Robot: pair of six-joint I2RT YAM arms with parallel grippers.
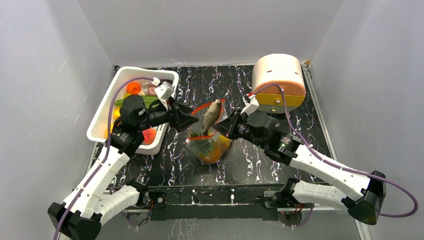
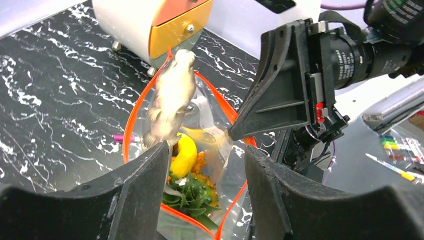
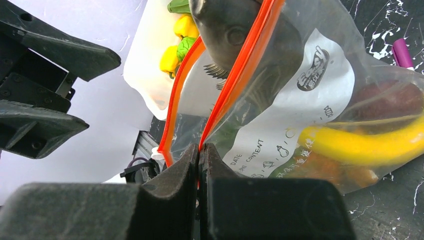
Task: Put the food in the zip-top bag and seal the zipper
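Note:
The clear zip bag (image 1: 211, 152), edged with an orange zipper strip (image 2: 131, 117), hangs with its mouth open upward. A fish (image 1: 212, 117) stands tilted in it, its upper end sticking out of the mouth. Lower inside, the left wrist view shows a yellow pepper-like or banana-like piece (image 2: 185, 156) and a spiky green plant-like piece (image 2: 192, 200). My right gripper is shut on the bag's rim at one side. Opposite it, my left gripper is open beside the mouth, fingers apart and clear of the bag, nothing between them.
A white bin (image 1: 95, 125) of fruit and vegetables stands on the left, partly under my left arm. At the back right is a pink and yellow bread box (image 1: 279, 82). A purple marker-like stick (image 3: 401, 52) lies behind the bag. Dark tabletop is bare at back centre.

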